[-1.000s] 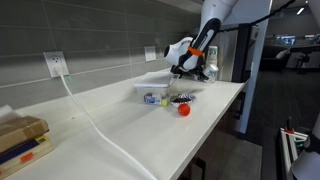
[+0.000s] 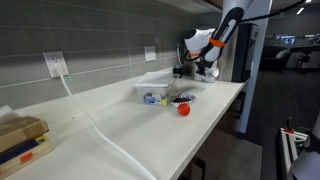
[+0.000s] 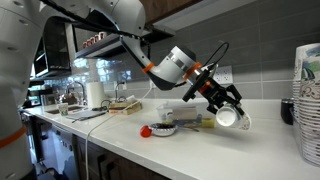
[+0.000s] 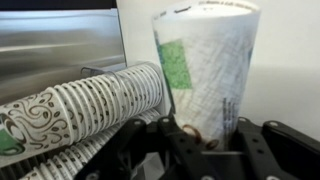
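Note:
A white paper cup (image 4: pixel 205 65) with a green patch fills the middle of the wrist view. My gripper is shut on it, its black fingers at the cup's lower end. In exterior view 2 the cup (image 3: pixel 229 118) hangs tilted above the right part of the counter, its round end facing the camera, with the gripper (image 3: pixel 222 103) just above it. Exterior view 1 has the arm at the far end of the counter, too small there to make out the fingers.
Tall stacks of patterned paper cups (image 4: pixel 95 105) stand close by; one stack (image 3: pixel 308 75) rises at the right edge. A red ball (image 2: pixel 184 110), a dish (image 3: pixel 162 128) and a white bin (image 2: pixel 155 84) are on the counter (image 2: pixel 135 135). The near counter is largely clear.
In exterior view 1 the arm has swung to the right, toward the far end of the counter, over the last second. The ball, dish and bin have stayed put.

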